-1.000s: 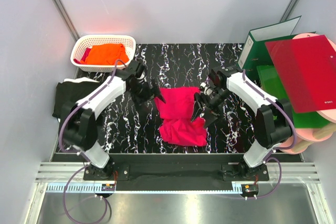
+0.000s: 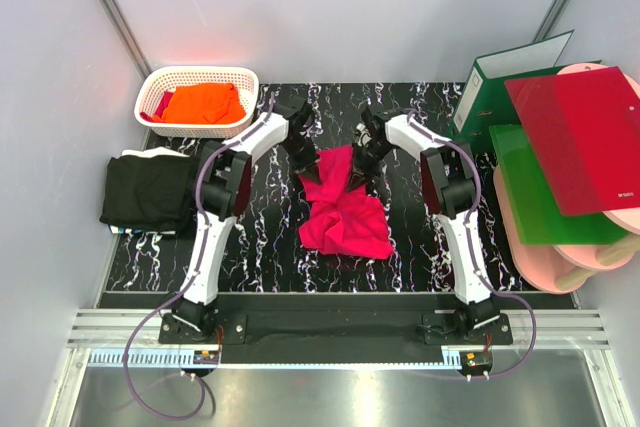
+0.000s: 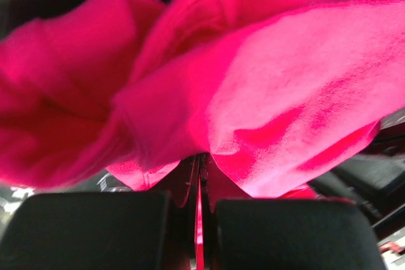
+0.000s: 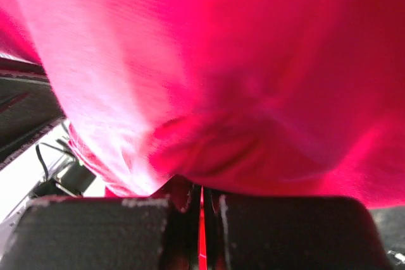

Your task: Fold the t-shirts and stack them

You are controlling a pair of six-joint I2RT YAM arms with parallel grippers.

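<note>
A bright pink-red t-shirt [image 2: 347,222] lies in the middle of the table, its front part spread on the surface and its far part bunched up between my two grippers. At its far left side my left gripper [image 2: 312,175] is shut on the fabric; the left wrist view has cloth [image 3: 266,93] draped over the closed fingertips. On the far right side my right gripper [image 2: 355,183] is likewise shut on the shirt, whose cloth [image 4: 209,80] fills most of the right wrist view. The exact pinch points are hidden under the folds.
Folded dark shirts [image 2: 148,192] are stacked at the left. Behind them stands a white basket [image 2: 250,82] holding an orange cloth [image 2: 204,103]. Green binders [image 2: 485,107], a red board [image 2: 585,137] and pink shelves fill the right side. Bare table lies on both sides of the shirt.
Both grippers came in to the shirt's sides and shut on it. They have since moved away toward the back and nearer each other, drawing the shirt backward and bunching its far part.
</note>
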